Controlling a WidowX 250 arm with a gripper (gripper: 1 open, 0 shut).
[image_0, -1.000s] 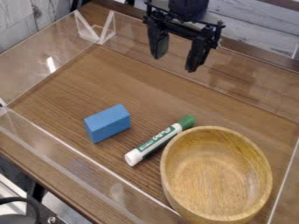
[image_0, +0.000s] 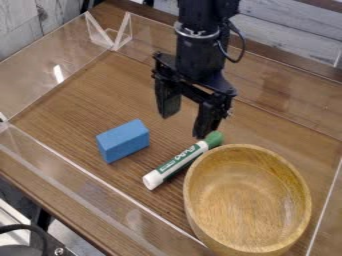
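My black gripper (image_0: 187, 108) hangs over the middle of the wooden table, open, its fingers pointing down above and just behind a white tube with one green end. A blue block (image_0: 123, 140) lies to the left of the tube. A large tan round bowl (image_0: 249, 236) fills the lower right, beside the tube.
Bare wooden table (image_0: 80, 90) surrounds the objects at the left and back, bordered by rims along the top and left. Black cabling shows at the lower left corner.
The arm has come forward and down from the back of the table toward the tube and blue block. The objects on the table have not moved.
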